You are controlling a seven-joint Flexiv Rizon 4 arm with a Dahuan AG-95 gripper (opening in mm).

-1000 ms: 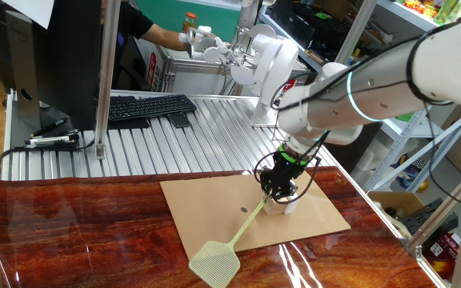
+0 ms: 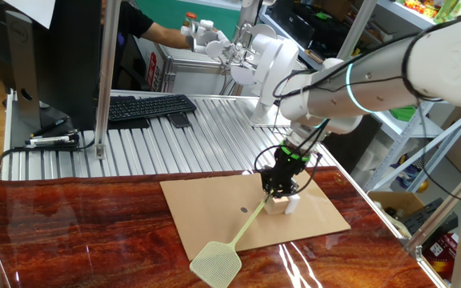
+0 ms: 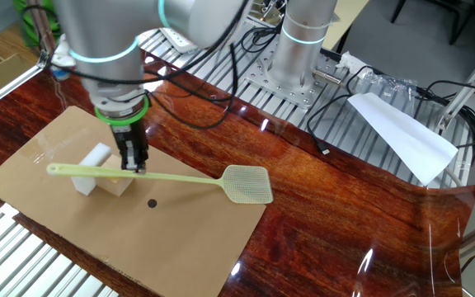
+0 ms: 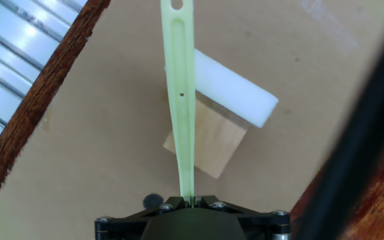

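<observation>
My gripper is shut on the handle of a pale green fly swatter (image 4: 181, 100), near where it narrows to the stem. In exterior view 2 the swatter (image 3: 184, 178) stretches across, its mesh head over the right edge of the cardboard. Below the handle in the wrist view are a wooden block (image 4: 217, 137) and a white block (image 4: 235, 90), side by side and partly hidden by it. Whether the handle touches them, I cannot tell. Exterior view 1 shows the gripper (image 2: 277, 190) above the blocks.
A brown cardboard sheet (image 2: 214, 212) lies on the glossy reddish wood table (image 2: 78, 232), with a small dark spot (image 3: 152, 203) on it. Cables loop around my wrist. Bare tabletop extends left of the cardboard in exterior view 1. A keyboard (image 2: 150, 108) sits behind.
The arm's wrist has shifted slightly, and more of the blocks shows under the gripper. The swatter's head has moved very little, and the handle stays held.
</observation>
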